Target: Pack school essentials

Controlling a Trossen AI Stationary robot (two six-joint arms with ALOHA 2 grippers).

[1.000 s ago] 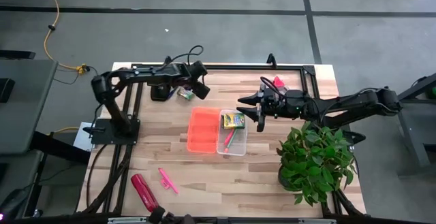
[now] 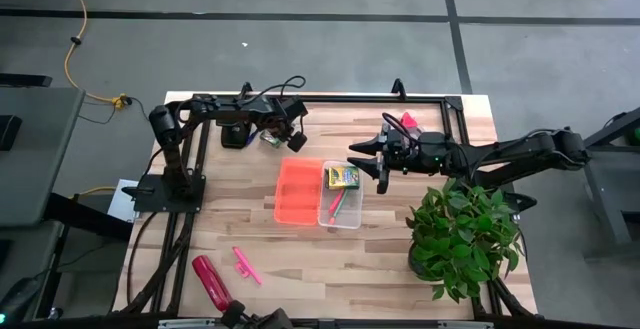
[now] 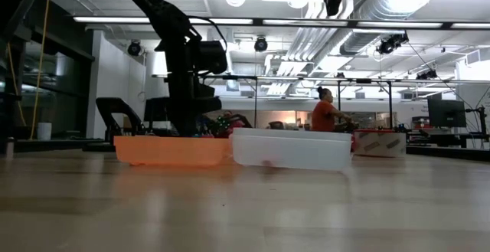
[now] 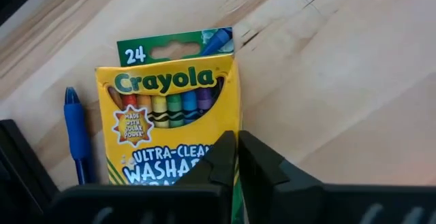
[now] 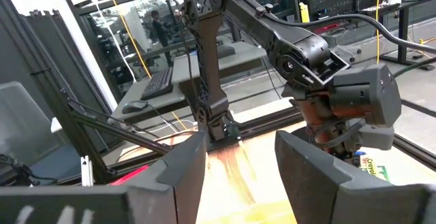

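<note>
A yellow and green Crayola crayon box lies flat on the table under my left gripper. The left fingers are closed together, with nothing between them, over the box's right edge. To the box's left lies a blue pen. My right gripper stands open and empty near the clear container, which holds another small yellow box and a few pens. Beside it is an orange container, apparently empty. Toward the front lie a dark pink bottle and a pink item.
A leafy potted plant stands at the right front, close to the right arm. A black frame runs along the table's back and sides. The front middle of the table is otherwise bare, and a red-pink item sits at the back right.
My left gripper has come down closer to the crayon box. The right arm and the containers have stayed put.
</note>
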